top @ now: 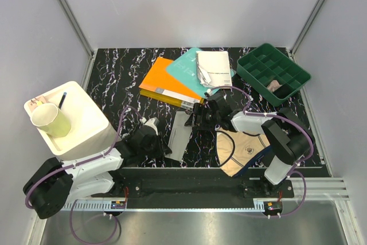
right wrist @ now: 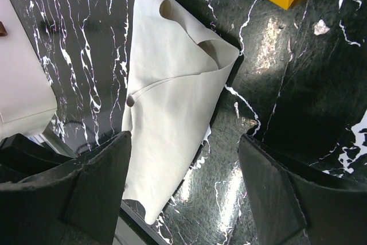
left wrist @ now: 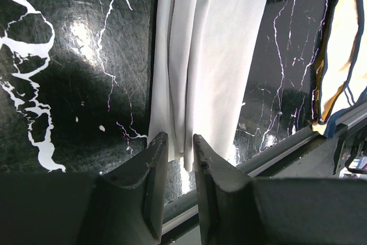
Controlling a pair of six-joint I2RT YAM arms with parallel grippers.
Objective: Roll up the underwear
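Note:
The pale grey underwear [top: 179, 137] lies folded into a long narrow strip on the black marbled table. At its near end, my left gripper stands partly open, its fingers on either side of the end of a lengthwise fold [left wrist: 194, 84]; a gap shows, and a firm hold is not visible. By the far end, my right gripper is wide open. In the right wrist view the underwear [right wrist: 172, 107] stretches out beyond and between its fingers, with loose folds at the far corner.
Just beyond the strip lies a yellow-edged orange box [top: 166, 84]. A beige cloth with dark trim [top: 238, 150] is under the right arm. The white bin [top: 86, 121] is at left, the green divided tray [top: 269, 76] at back right.

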